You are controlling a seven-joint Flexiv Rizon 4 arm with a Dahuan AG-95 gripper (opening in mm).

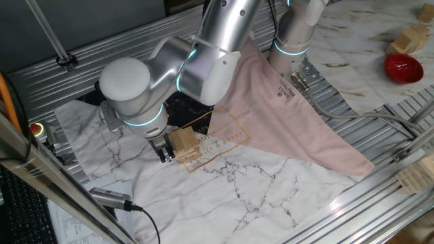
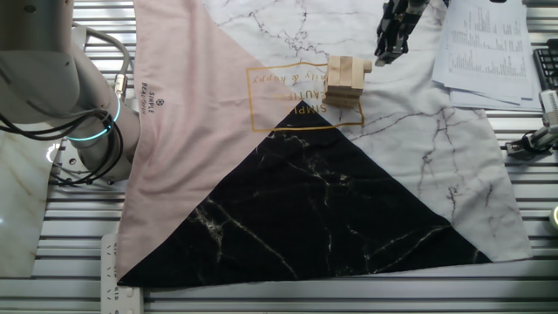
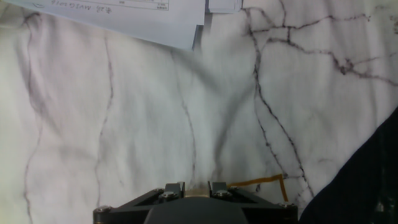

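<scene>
A small stack of pale wooden blocks (image 2: 346,80) stands on the cloth, at the edge of the gold-framed print. One block (image 2: 367,66) sticks out of its side toward my gripper (image 2: 381,59). In exterior view 1, the gripper (image 1: 167,154) points down close beside the stack (image 1: 184,144). My two fingertips stand a little apart at the bottom of the wrist view. A strip of wood colour (image 3: 198,193) shows between them, mostly hidden by the gripper body. Whether the fingers press on it I cannot tell.
The cloth (image 2: 187,131) has pink, black and white marbled areas. Papers (image 2: 488,52) lie beyond the gripper. A red bowl (image 1: 404,69) and loose wooden blocks (image 1: 409,39) sit on a separate surface at the far right. Marbled cloth in front of the stack is clear.
</scene>
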